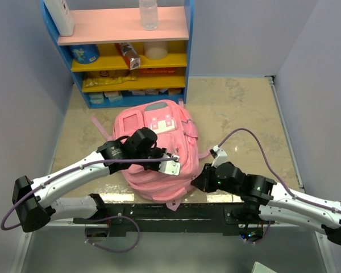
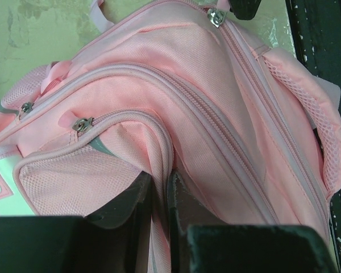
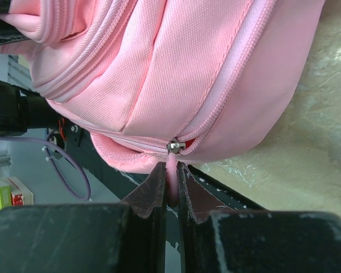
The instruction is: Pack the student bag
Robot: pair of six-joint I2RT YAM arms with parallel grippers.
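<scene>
The pink backpack [image 1: 150, 139] lies on the tabletop, front pocket facing up. My left gripper is shut on a fold of its fabric, the piped edge of the front pocket. Down at the bag's lower right side, my right gripper is shut on a pink zipper pull [image 3: 171, 168]. The metal zipper slider [image 3: 175, 146] sits just above those fingertips, with a short gap in the zipper beside it showing red. In the left wrist view the same zipper slider [image 2: 216, 17] is near the top. The bag's inside is hidden.
Behind the bag stands a blue-edged shelf [image 1: 125, 34] with a clear bottle [image 1: 149, 14], a blue can [image 1: 85, 53], a snack bag [image 1: 128, 55] and other goods. Bare tabletop [image 1: 247, 125] lies to the right; the dark front edge [image 1: 165, 216] runs close below the bag.
</scene>
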